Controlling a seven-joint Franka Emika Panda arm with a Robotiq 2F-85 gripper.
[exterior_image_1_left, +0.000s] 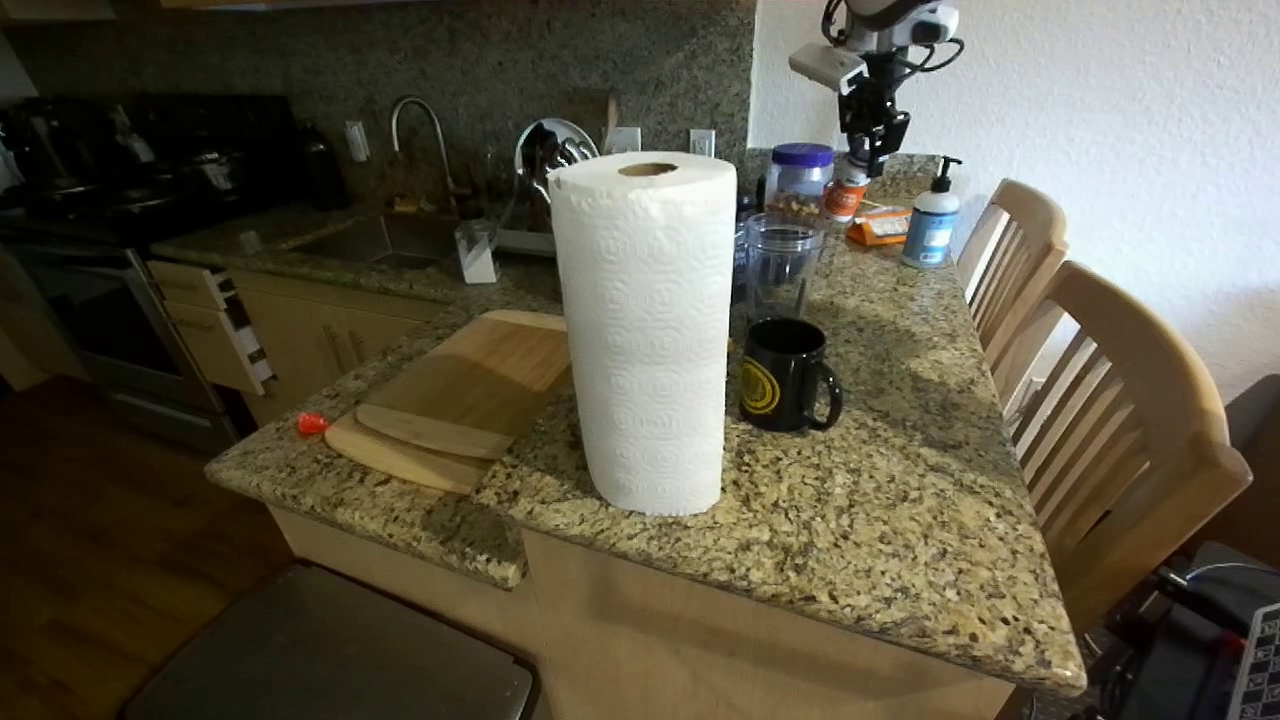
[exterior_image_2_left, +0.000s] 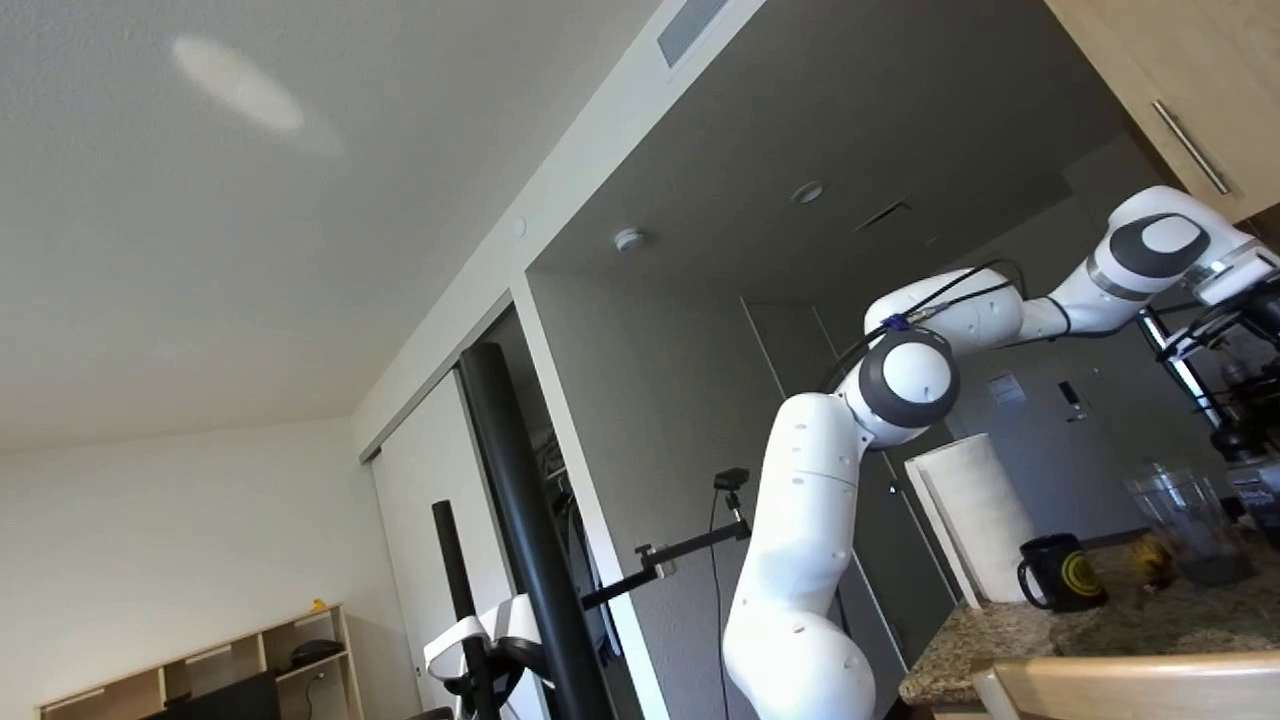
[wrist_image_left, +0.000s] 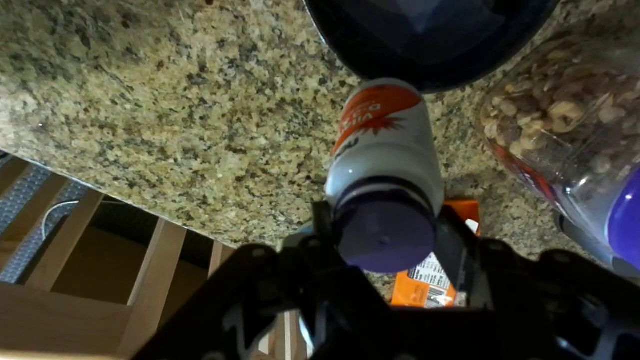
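A white and orange bottle with a purple cap (wrist_image_left: 390, 144) is held at its cap end, my gripper shut on it. In exterior view 1 that bottle (exterior_image_1_left: 845, 198) hangs below my gripper (exterior_image_1_left: 872, 158) at the far end of the counter, beside the purple-lidded jar of nuts (exterior_image_1_left: 797, 180). Its lower end looks close to the counter; whether it touches cannot be made out. The wrist view has the jar (wrist_image_left: 564, 120) at right and an orange packet (wrist_image_left: 426, 285) partly hidden behind the bottle and fingers.
A dark round vessel (wrist_image_left: 432, 36) lies just beyond the bottle's base. The soap pump bottle (exterior_image_1_left: 931, 228) stands near the chairs' side. A clear blender cup (exterior_image_1_left: 783, 264), black mug (exterior_image_1_left: 783, 374) and paper towel roll (exterior_image_1_left: 648, 348) stand nearer. Bare granite spreads left in the wrist view.
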